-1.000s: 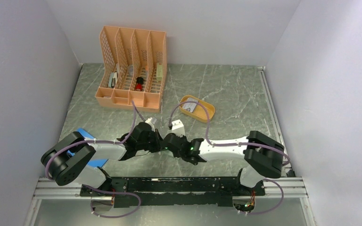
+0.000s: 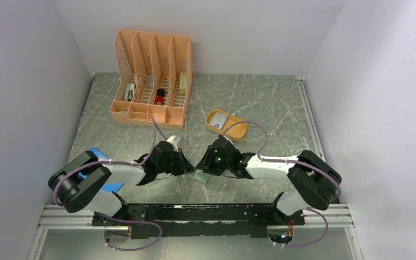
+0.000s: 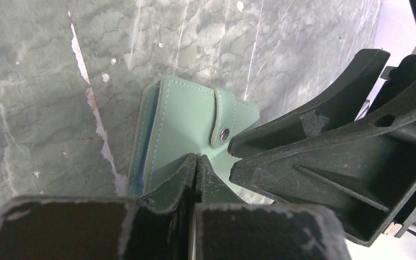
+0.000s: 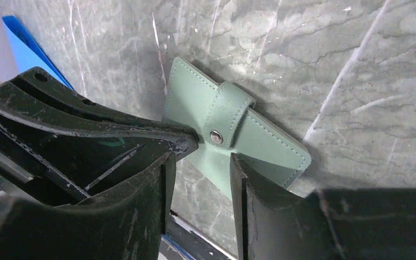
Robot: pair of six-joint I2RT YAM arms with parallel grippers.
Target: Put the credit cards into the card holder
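Observation:
The light green card holder (image 2: 201, 177), with a snap strap, is low over the grey table between both grippers. In the left wrist view the holder (image 3: 187, 122) has its panels slightly parted at the left edge, with a dark blue strip inside. My left gripper is shut on the holder, though its grip is partly hidden. In the right wrist view my right gripper stands open in front of the holder (image 4: 271, 151), near its snap strap; nothing is held. A whitish card (image 2: 218, 120) lies in the yellow basket (image 2: 240, 132).
A pink compartment organizer (image 2: 174, 115) with several small items stands at the back left. A blue flat object (image 2: 111, 187) lies partly under the left arm. The table's right and back right are clear.
The right gripper has drawn back to the right, away from the left gripper, uncovering more of the holder. Its wrist has also turned. The left arm has stayed in place.

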